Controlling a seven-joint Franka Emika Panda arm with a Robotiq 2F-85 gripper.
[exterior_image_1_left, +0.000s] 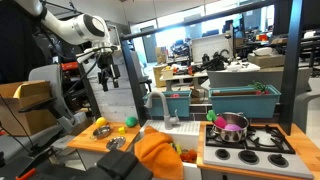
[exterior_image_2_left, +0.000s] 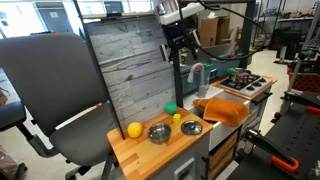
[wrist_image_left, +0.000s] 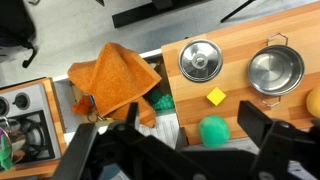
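My gripper stands open high above the wooden counter, nothing between its fingers. In the wrist view, a green round object (wrist_image_left: 213, 131) and a small yellow block (wrist_image_left: 215, 96) lie below the gap. Beyond them are a metal lid (wrist_image_left: 201, 60) with a knob and an empty steel pot (wrist_image_left: 275, 70) with two handles. A yellow-orange round object (wrist_image_left: 313, 102) is cut off at the right edge. To the left, an orange cloth (wrist_image_left: 115, 80) lies bunched over the sink, covering much of it. In exterior view 1, the gripper (exterior_image_1_left: 108, 82) hangs well clear of the counter.
A stove (exterior_image_1_left: 255, 155) at the right carries a pot (exterior_image_1_left: 229, 125) with colourful items inside. The faucet (exterior_image_1_left: 165, 108) rises behind the sink, with teal bins (exterior_image_1_left: 245, 103) on a shelf further back. A grey board (exterior_image_2_left: 130, 65) stands behind the left counter.
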